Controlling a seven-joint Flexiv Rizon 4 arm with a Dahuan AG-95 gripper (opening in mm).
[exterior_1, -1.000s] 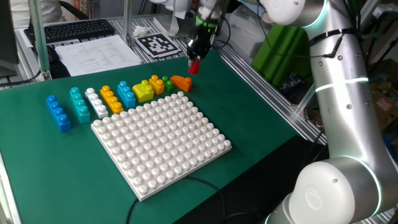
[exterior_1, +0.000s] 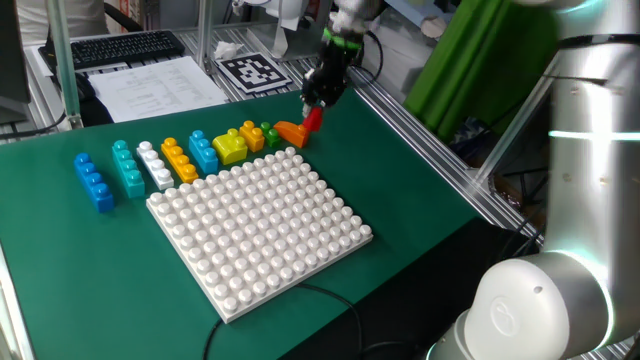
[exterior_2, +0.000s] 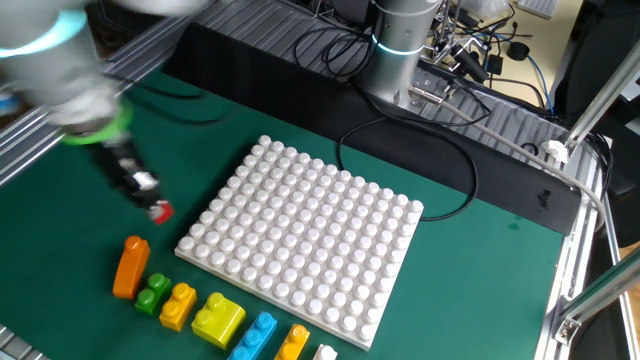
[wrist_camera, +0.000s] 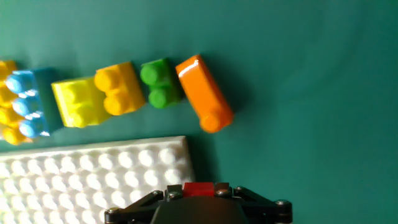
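Note:
A red piece (wrist_camera: 199, 189) shows between the fingertips of my gripper (exterior_1: 311, 106), which looks shut on it; in exterior view 1 the red piece (exterior_1: 313, 119) pokes out below the dark fingers. It hangs over the green table near an orange sloped brick (wrist_camera: 205, 93). Exterior view 2 shows a gap between the gripper (exterior_2: 155, 205) and that orange brick (exterior_2: 131, 268). A white studded baseplate (exterior_1: 260, 225) lies flat, with no bricks on it. How deep the red piece sits in the fingers is hidden.
Loose bricks line the plate's far side: green (wrist_camera: 159, 83), orange-yellow (wrist_camera: 120, 88), yellow-green (wrist_camera: 79, 101), light blue (wrist_camera: 32, 102), plus white (exterior_1: 154, 166), teal (exterior_1: 128, 168) and dark blue (exterior_1: 94, 183). Bare table (wrist_camera: 317, 112) lies beyond the orange sloped brick. A black cable (exterior_2: 470, 170) runs behind the plate.
Over the last second my gripper has moved lower towards the orange sloped brick, with the red piece still at its tip. The arm's upper links have swung right. Bricks and plate are unmoved.

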